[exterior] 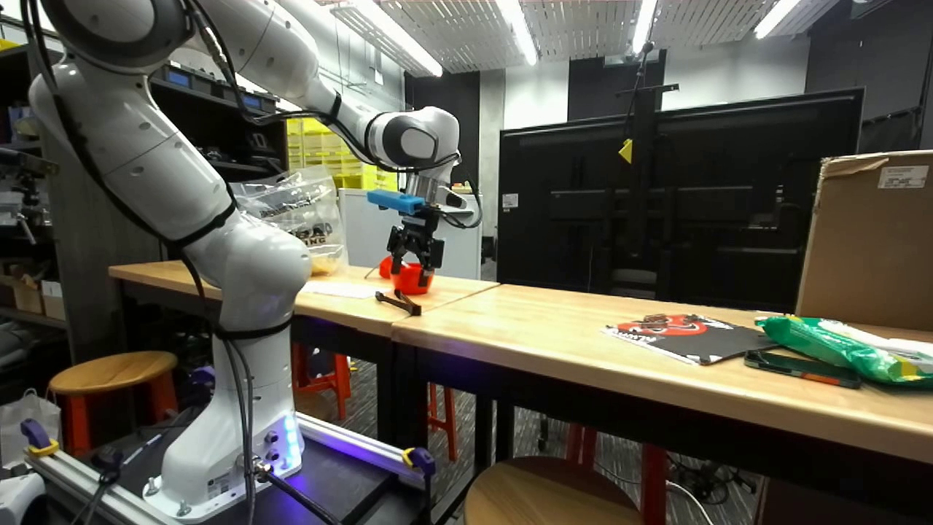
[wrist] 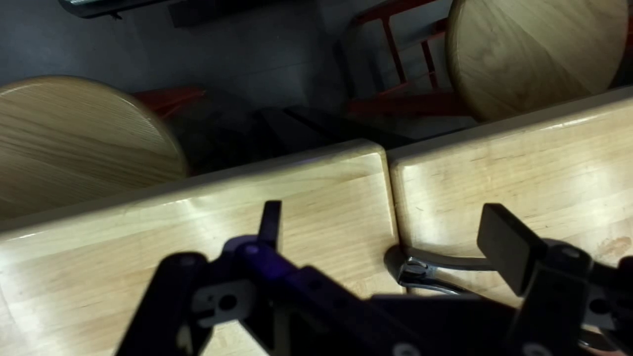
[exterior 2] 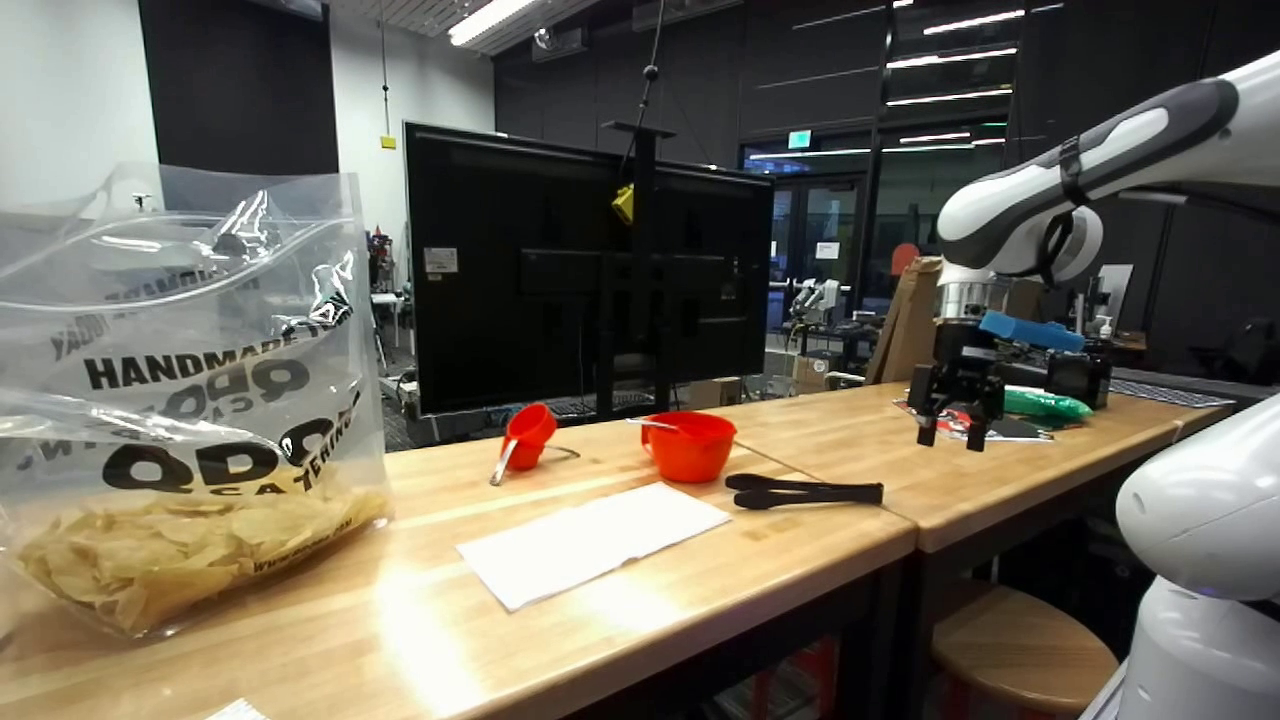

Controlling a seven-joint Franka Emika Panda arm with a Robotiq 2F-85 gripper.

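My gripper (exterior 2: 950, 445) hangs open above the table near the seam between its two tops, nothing between its fingers. In the wrist view the fingers stand wide apart at left and right. Black tongs (exterior 2: 806, 491) lie on the wood below; the wrist view shows their hinge end (wrist: 415, 268) at the seam, the rest partly behind the right finger. A red bowl (exterior 2: 693, 446) with a handle inside stands just behind the tongs. Farther left, a red measuring cup (exterior 2: 528, 434) lies tipped on the table. A clear bag of chips (exterior 2: 192, 528) stands at far left.
A white paper sheet (exterior 2: 588, 542) lies in front of the bowl. Toward the other end are a dark printed sheet (exterior: 691, 340), a black phone-like object (exterior: 800, 368), a green packet (exterior: 840, 350) and a cardboard box (exterior: 875, 245). The table between is clear.
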